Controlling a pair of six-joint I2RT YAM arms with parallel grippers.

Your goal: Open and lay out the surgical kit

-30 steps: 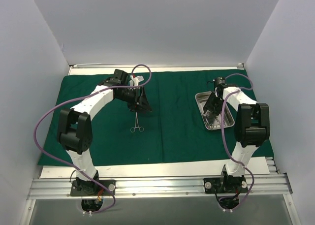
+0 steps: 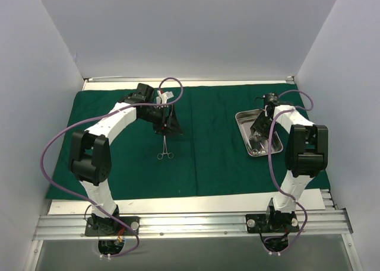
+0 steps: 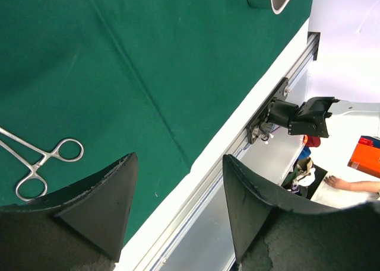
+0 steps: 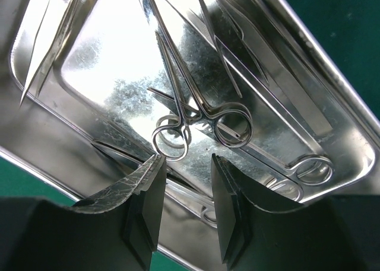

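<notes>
On the green cloth, left of the middle, lies one pair of ring-handled forceps (image 2: pixel 165 147); its rings and part of its shanks show in the left wrist view (image 3: pixel 43 158). My left gripper (image 2: pixel 172 133) hangs over the forceps' far end, open and empty. The metal tray (image 2: pixel 240 124) sits on the right half of the cloth. Over it my right gripper is open, nothing between its fingers. Just beyond those fingertips are the rings of a scissor-like instrument (image 4: pixel 234 126). Several other steel tools overlap in the tray, among them tweezers (image 4: pixel 56 42).
Green cloth (image 2: pixel 214 170) lies bare between the tray and the forceps, and across the front left. Grey walls (image 2: pixel 338 93) close in both sides and the back. A metal rail (image 2: pixel 196 220) runs along the front, with both arm bases on it.
My right gripper has shifted slightly to the right over the tray. The left arm, the forceps on the cloth and the tray have stayed put.
</notes>
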